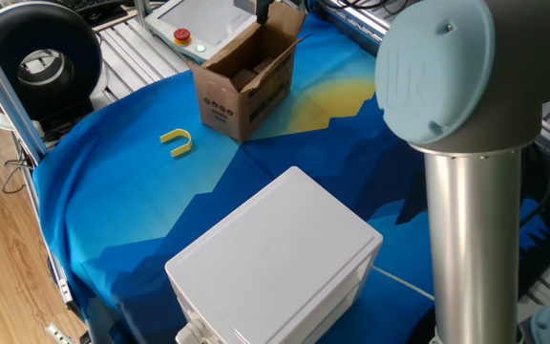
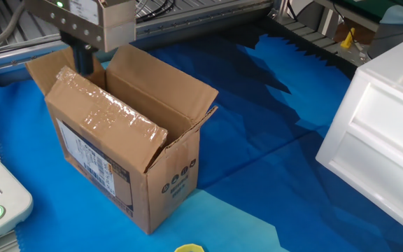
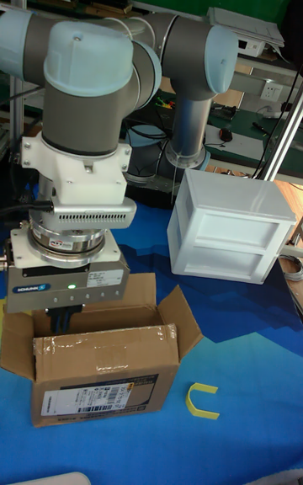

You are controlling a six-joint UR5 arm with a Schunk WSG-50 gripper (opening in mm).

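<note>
An open cardboard box (image 1: 227, 105) stands upright on the blue cloth, its flaps raised; brown shapes show inside it in exterior view 1. My gripper (image 2: 83, 61) hangs over the box's opening, its dark fingers (image 3: 60, 319) pointing down near the rear flaps. Its fingertips are partly hidden by the near flap, and I cannot tell whether the fingers are apart or have anything between them. A yellow U-shaped piece (image 1: 189, 142) lies beside the box. The white drawer unit (image 3: 229, 233) stands apart from the box, with its drawer fronts closed.
A tablet-like panel with a red stop button (image 1: 181, 37) lies behind the box. A black ring-shaped object (image 1: 46, 67) stands at the far left in exterior view 1. Blue cloth (image 1: 113, 191) is clear around the yellow piece.
</note>
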